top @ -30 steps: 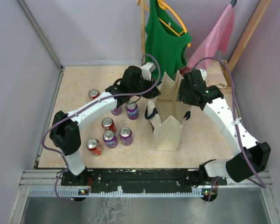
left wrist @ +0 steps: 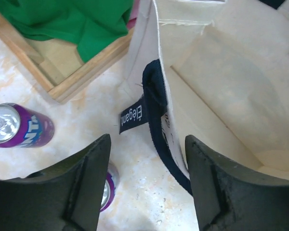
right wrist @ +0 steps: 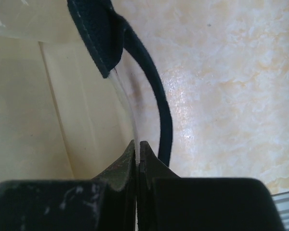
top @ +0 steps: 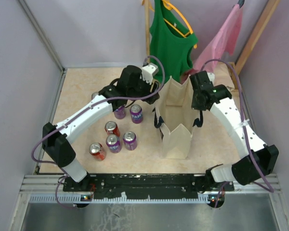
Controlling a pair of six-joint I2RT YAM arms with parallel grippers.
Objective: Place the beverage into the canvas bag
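The cream canvas bag (top: 176,142) stands with its mouth spread, dark handle straps at both sides. My right gripper is shut on the bag's right rim; a dark strap (right wrist: 156,91) loops just beside its fingers. At the bag's left side my left gripper stands open, with the left rim (left wrist: 169,115) between its fingers but not clamped. Left of the bag stand the beverages: a purple can (top: 130,140), another purple can (top: 113,143), a purple can (top: 136,114) further back and a red can (top: 98,151). No can shows inside the bag.
A second red can (top: 111,128) and a purple can (top: 119,112) partly under the left arm stand among the others. Behind the bag hang a green top (top: 168,43) and a pink garment (top: 221,43). Clear table (top: 207,149) lies right of the bag.
My right gripper went from open to shut on the right rim. The bag has shifted right since about a second ago.
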